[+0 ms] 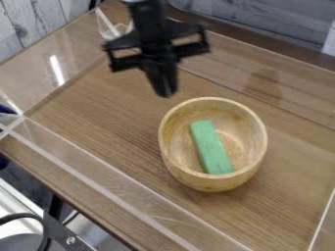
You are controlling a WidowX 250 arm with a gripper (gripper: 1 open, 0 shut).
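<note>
A light wooden bowl (245,135) sits on the wooden table with a green block (210,145) lying in it. My gripper (157,67) is at the top centre, dark and motion-blurred, above and behind the bowl and apart from it. Its fingertips are blurred but shut, with nothing between them.
The wooden table (98,113) is mostly clear left of the bowl and at the back right. A small pale object (113,25) stands at the back left, partly behind the arm. A dark cable (39,224) runs at the lower left.
</note>
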